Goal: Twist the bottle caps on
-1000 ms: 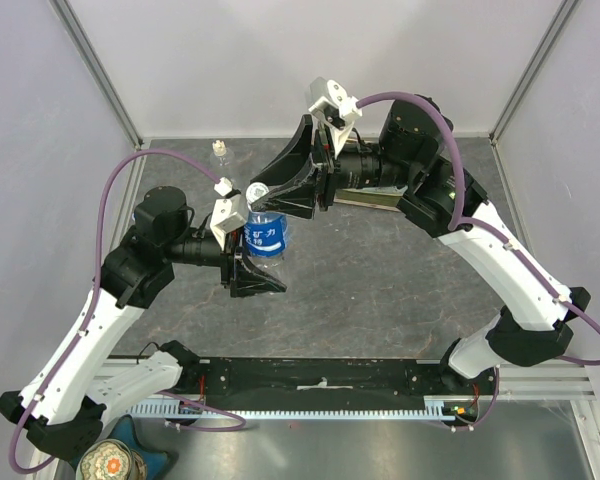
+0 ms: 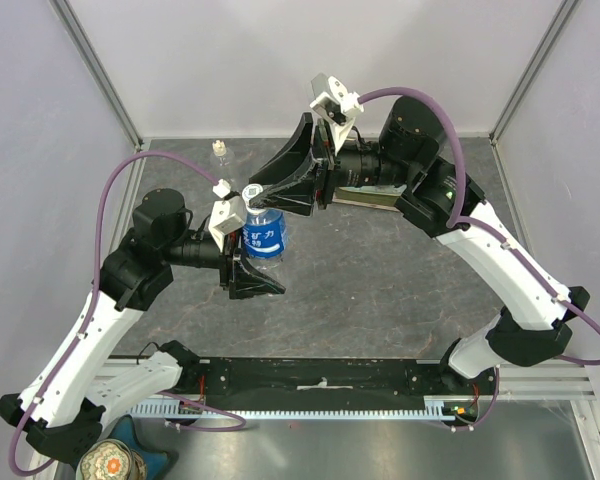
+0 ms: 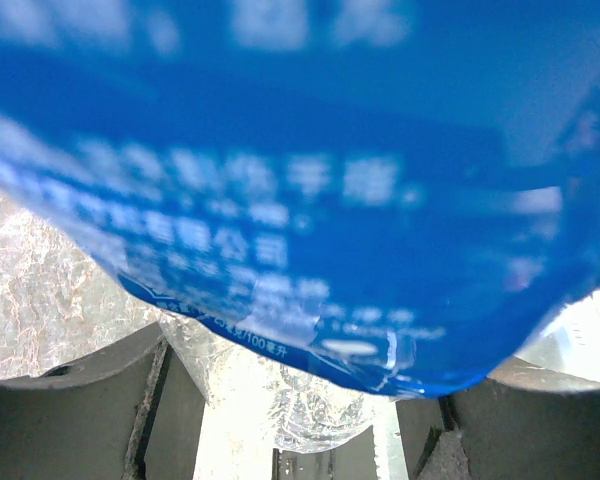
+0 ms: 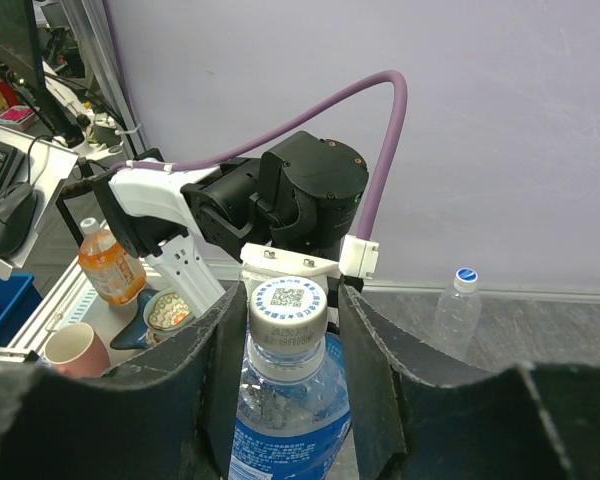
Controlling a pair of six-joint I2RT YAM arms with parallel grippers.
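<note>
A clear bottle with a blue label (image 2: pixel 264 236) is upright in my left gripper, which is shut around its body; the label fills most of the left wrist view. On the bottle's neck sits a white cap (image 4: pixel 288 312) with a printed code on top. My right gripper has its fingers on either side of this cap. They stand part open, with a narrow gap visible on the cap's right side. From above, the cap (image 2: pixel 252 193) shows at the right gripper's fingertips, and part of the left gripper is hidden.
Another clear bottle (image 4: pixel 458 318), with a blue-topped cap, stands at the back left of the table. A light box (image 2: pixel 370 197) lies partly behind the right arm. The table's middle and right (image 2: pixel 380 290) are bare. Both arms are close together around the held bottle.
Compared with one second ago, the bottle and cap have shifted very slightly left.
</note>
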